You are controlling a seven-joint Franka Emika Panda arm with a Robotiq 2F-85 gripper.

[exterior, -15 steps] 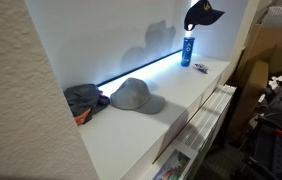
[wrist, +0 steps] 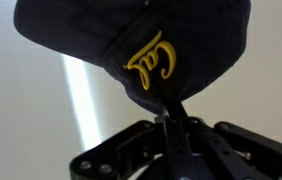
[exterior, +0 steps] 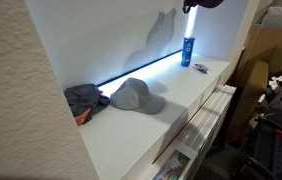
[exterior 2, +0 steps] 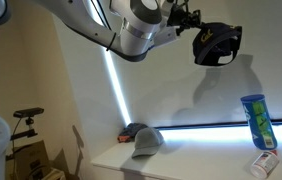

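Observation:
A dark navy cap with yellow "Cal" lettering (wrist: 153,60) hangs in the air, its fabric pinched in my gripper. The fingers are shut on it, and the cap spreads beyond the tips in the wrist view. From the second exterior view, the cap (exterior 2: 217,46) is high above the shelf, close to the blue can's side. Only its lower edge (exterior: 206,3) shows at the top of the first exterior view. A grey cap (exterior: 136,96) rests on the white shelf (exterior: 131,135), left of the middle.
A tall blue can (exterior 2: 258,122) stands upright near the shelf's far end, with a small can (exterior 2: 265,164) lying beside it. A dark cloth bundle (exterior: 84,98) lies behind the grey cap. Bare shelf separates the grey cap and blue can.
The navy cap has risen and partly left the top of the first exterior view, after tilting on the way. The grey cap and the cans have stayed put.

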